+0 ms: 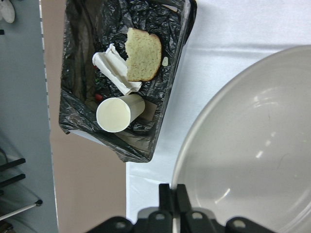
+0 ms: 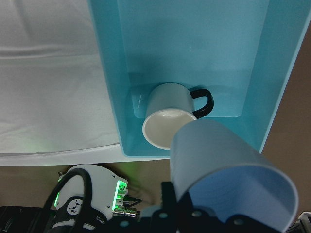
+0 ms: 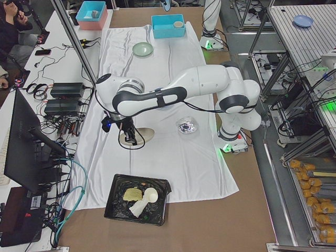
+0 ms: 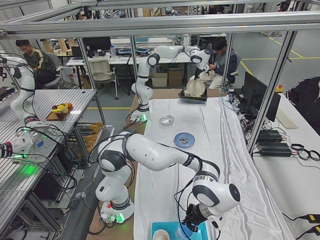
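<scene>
My left gripper is shut on the rim of a large pale plate [image 1: 248, 145], held above the white cloth beside a black-lined tray [image 1: 77, 111]. The tray holds a bread slice [image 1: 143, 53], crumpled paper [image 1: 109, 68] and a paper cup [image 1: 116, 114]. My right gripper is shut on a light blue cup [image 2: 223, 160] over the blue bin [image 2: 189, 34], in which a white mug [image 2: 165, 121] with a black handle lies.
A blue plate [image 4: 184, 140], a clear crumpled item [image 3: 186, 125] and a green plate [image 3: 142, 49] lie on the cloth. A monitor [image 3: 21, 144] and cables border one side.
</scene>
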